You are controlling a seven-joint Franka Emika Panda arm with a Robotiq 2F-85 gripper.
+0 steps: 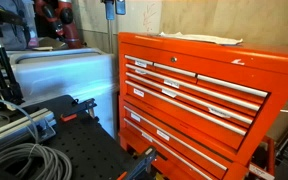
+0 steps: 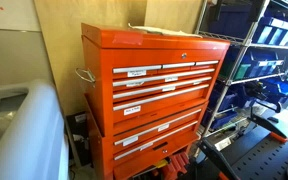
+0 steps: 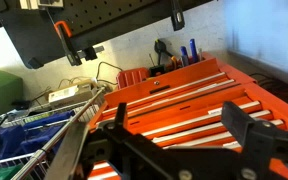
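An orange-red tool chest (image 1: 204, 85) with several labelled drawers stands beyond the black table. Its drawers look shut in both exterior views, and the same chest (image 2: 154, 95) shows its front and left side in exterior view 2. In the wrist view my gripper is open, its two dark fingers spread wide in front of the chest's drawer fronts (image 3: 189, 125). Nothing shows between them. Whether either finger touches the chest cannot be told. I cannot make out the gripper clearly in the exterior views.
A pale sheet (image 1: 199, 38) lies on top of the chest. The black perforated table (image 1: 79, 140) carries brackets along its edge and a coil of grey cable (image 1: 29, 160). Shelving with blue bins (image 2: 269, 30) stands right of the chest; a white rounded tub (image 2: 24, 135) is at left.
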